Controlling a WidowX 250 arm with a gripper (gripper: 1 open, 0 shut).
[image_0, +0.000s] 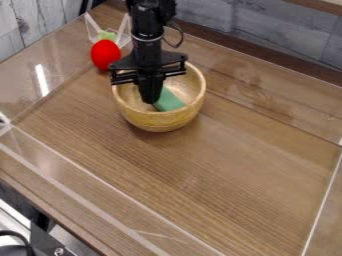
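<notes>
A yellow bowl (160, 118) stands on the wooden table, with a green object (168, 101) inside it. My black gripper (144, 84) reaches down into the bowl's back left part, beside the green object. It looks shut; whether anything is between its fingers is hard to see.
A red object (104, 55) lies behind the bowl to the left, near a pale, partly transparent item. The table (214, 190) is clear in front and to the right.
</notes>
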